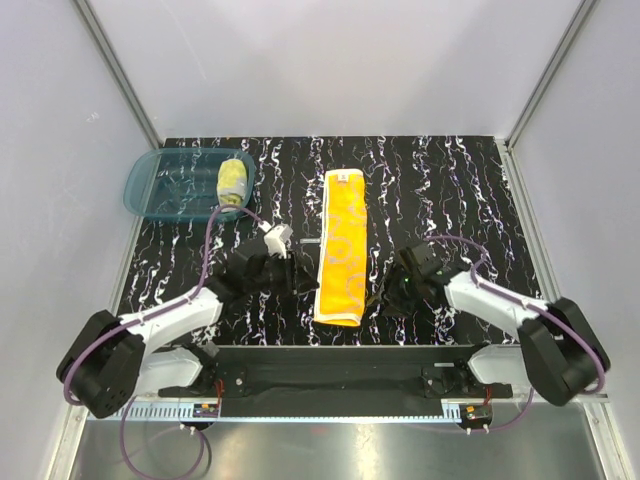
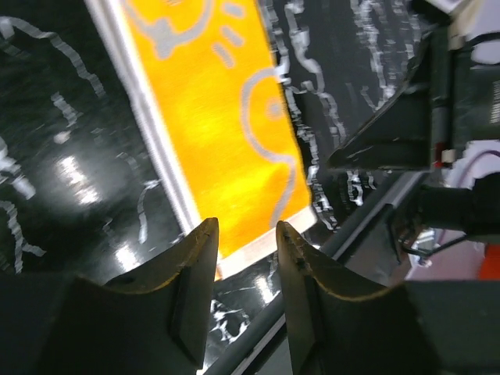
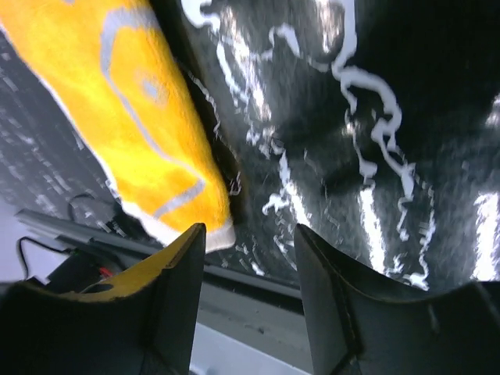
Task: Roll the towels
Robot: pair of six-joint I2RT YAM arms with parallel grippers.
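Note:
A yellow-orange towel with a white edge (image 1: pixel 344 250), folded into a long strip, lies flat down the middle of the table. Its near end (image 2: pixel 266 244) shows close beyond my left gripper. That gripper is partly open, beside the strip's left edge near its front end, with nothing between its fingers. Across the strip, my right gripper also stands partly open and empty, just right of the towel's near right corner (image 3: pixel 215 234).
A teal bin (image 1: pixel 182 208) at the back left holds a rolled yellow towel (image 1: pixel 232 183). The dark marbled table (image 1: pixel 440 190) is bare at the back right. A dark ledge (image 1: pixel 330 370) runs along the front edge.

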